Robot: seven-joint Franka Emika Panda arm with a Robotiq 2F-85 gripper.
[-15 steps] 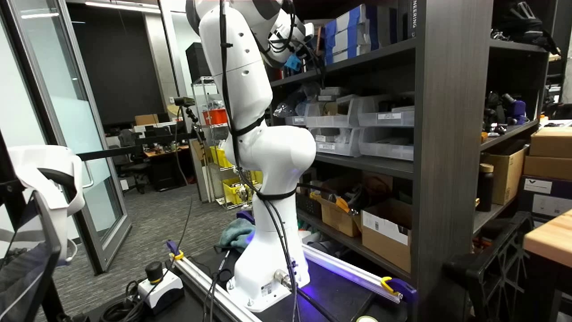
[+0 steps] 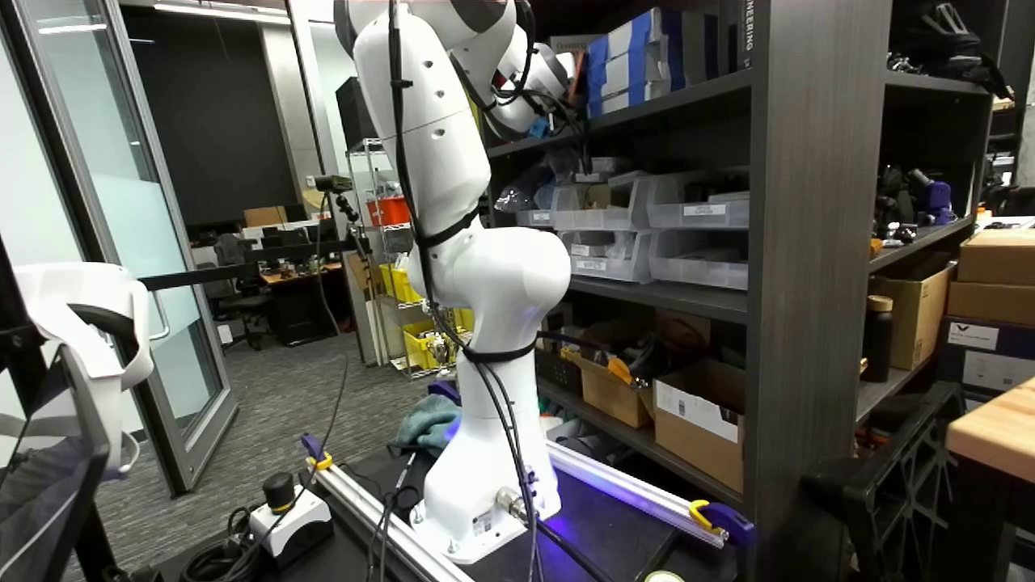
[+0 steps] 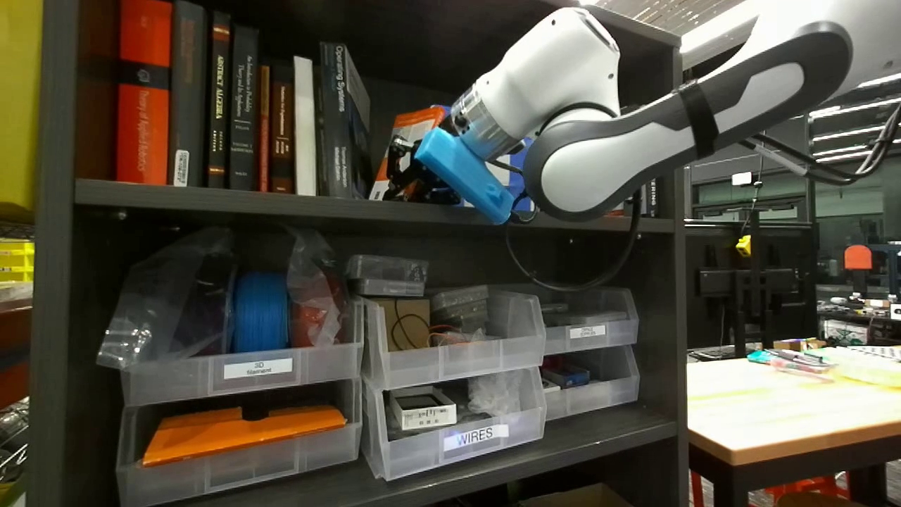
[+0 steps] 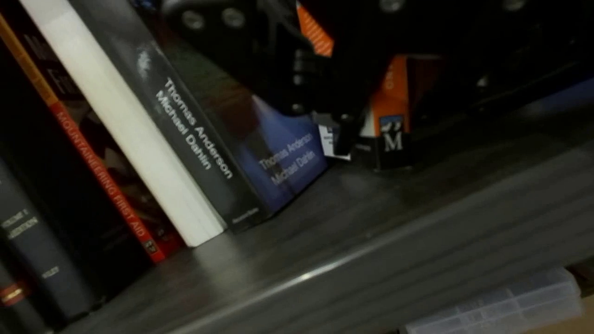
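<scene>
On the upper shelf an orange-and-white book point(image 3: 411, 127) leans to the right. My gripper point(image 3: 403, 173), dark and just left of and behind the blue camera housing point(image 3: 464, 173), is at its lower part. In the wrist view the gripper looks shut on this book, whose orange spine point(image 4: 391, 105) bears a white M. The dark fingers hide much of the cover, so the exact contact is hard to see. Just left of the fingers stands the dark Anderson and Dahlin book point(image 4: 203, 139). Exterior view 1 shows the arm point(image 2: 417, 116), but shelf and wrist hide the fingertips.
Left of the gripper stands a row of upright books, among them a white one point(image 3: 305, 127) and a red one point(image 3: 143, 93). The shelf's front edge point(image 3: 253, 203) runs just below. Clear bins point(image 3: 456, 355) fill the shelf underneath. Bare shelf point(image 4: 356, 186) shows before the books.
The upper arm has shifted a little to the left in exterior view 1. The wrist and its blue housing now sit slightly lower and at a different angle.
</scene>
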